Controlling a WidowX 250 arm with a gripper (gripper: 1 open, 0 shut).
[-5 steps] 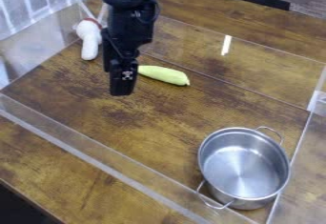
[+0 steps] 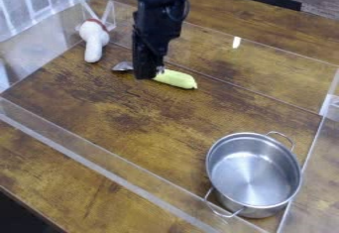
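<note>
The black arm reaches down from the top centre, with its gripper (image 2: 149, 72) low over the back left of the wooden surface, shut, with nothing seen between its fingers. A pale green elongated object (image 2: 177, 79) lies just right of and partly behind the gripper. A small silvery item (image 2: 122, 67) lies by the gripper's left side, partly hidden by it. A white plush-like object (image 2: 94, 41) lies at the upper left.
A steel pot (image 2: 252, 171) with two handles stands at the lower right. Clear low walls (image 2: 79, 138) surround the work area. The middle and lower left of the wooden surface (image 2: 126, 123) are free.
The gripper has moved back and slightly right, toward the green object and the small silvery item. The pot and other objects look unmoved.
</note>
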